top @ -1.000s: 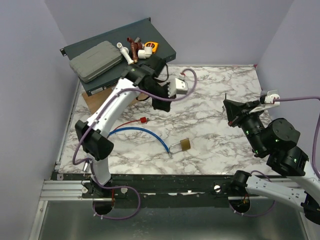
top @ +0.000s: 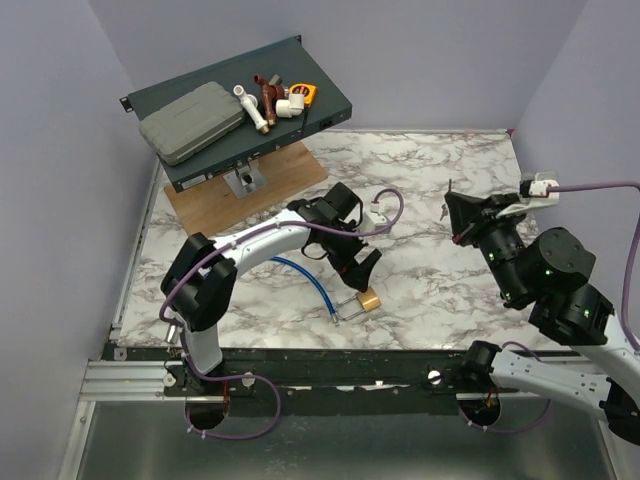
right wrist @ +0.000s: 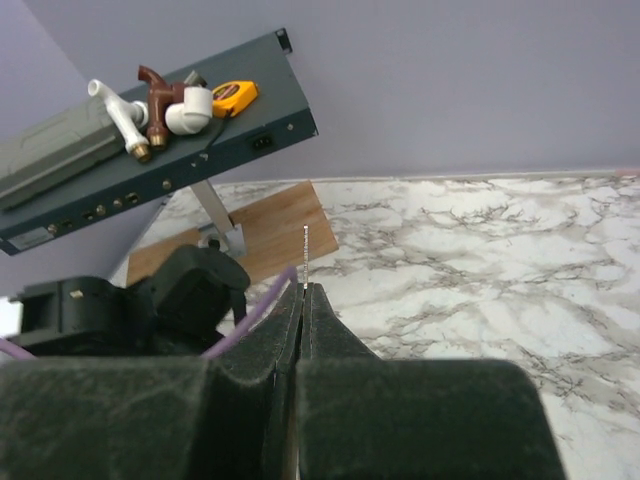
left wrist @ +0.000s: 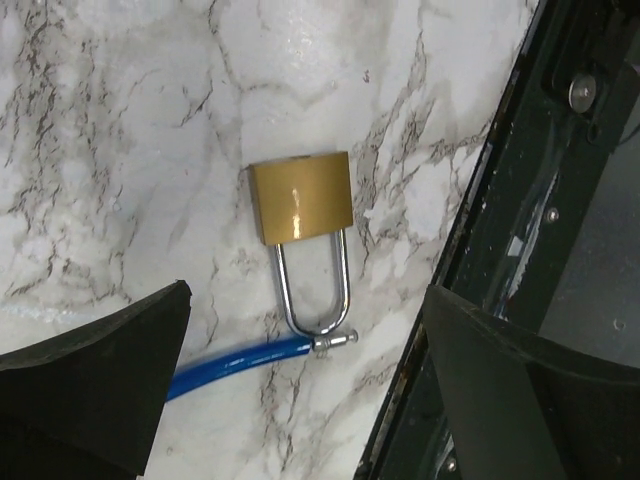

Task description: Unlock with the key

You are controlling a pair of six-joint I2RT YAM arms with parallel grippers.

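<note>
A brass padlock (left wrist: 302,198) lies on the marble surface, its steel shackle (left wrist: 344,280) meeting the metal end of a blue cable (left wrist: 245,362). In the left wrist view my left gripper is open, with a black finger on each side and the padlock lying below and ahead of them. From the top, the padlock (top: 369,300) is just in front of that gripper (top: 358,278). My right gripper is shut on a thin key, whose notched blade (right wrist: 306,255) points up from the fingertips. It is raised at the right, well apart from the padlock.
At the back left a dark raised shelf (top: 330,98) carries a grey case (top: 192,122), pipe fittings and a yellow tape measure. A wooden board (top: 290,178) lies beneath it. Between the arms the marble is clear. A dark rail (top: 300,368) runs along the front.
My left gripper has come forward from near the shelf to the padlock, and its arm now covers a red-tipped cord. The padlock has shifted slightly forward. My right arm swayed left and back.
</note>
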